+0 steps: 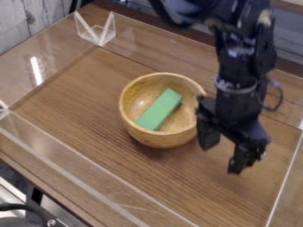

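Observation:
A yellow-tan bowl [140,93] stands on the wooden table [83,160] left of the arm, with a green block [159,109] inside it. The black gripper [236,146] hangs at the right, beside the bowl and low over the table; its fingers are open, with nothing seen between them.
A clear plastic holder [97,27] sits at the back left near the table edge. Bare wood fills the front and left of the table. Dark cables lie at the lower left corner.

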